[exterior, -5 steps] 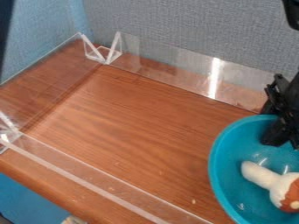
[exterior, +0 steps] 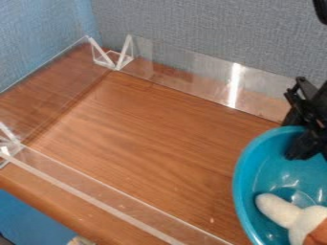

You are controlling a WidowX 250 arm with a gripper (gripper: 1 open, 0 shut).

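Observation:
A blue bowl (exterior: 250, 181) sits at the right of the wooden table, cut off by the image edge. Inside it lies a white plush-like object (exterior: 288, 213) with an orange-brown part at the lower right. My black gripper (exterior: 299, 144) reaches in from the right over the bowl's back rim, mostly out of frame. Whether its fingers are open or shut is not clear.
Clear plastic barriers with white corner brackets (exterior: 113, 54) border the table at the back and front left. Grey walls stand behind. The middle and left of the table are clear.
My gripper has shifted slightly up and to the right. The bowl and the object inside it have moved a little.

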